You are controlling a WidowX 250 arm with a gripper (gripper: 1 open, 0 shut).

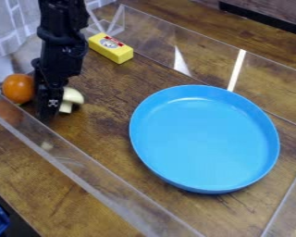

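The black gripper (52,91) reaches down from the top left, its fingertips low around a white, mushroom-like piece (71,96) on the wooden floor. Part of that piece shows to the right of the dark fingers; whether they hold it cannot be told. An orange round object (18,88) sits just left of the gripper. A yellow box (110,48) with a printed label lies at the upper middle. A large blue plate (203,139) fills the right side.
Clear walls (101,185) edge the work area along the lower left and at the right. Bare wood lies between the gripper and the plate and along the back right.
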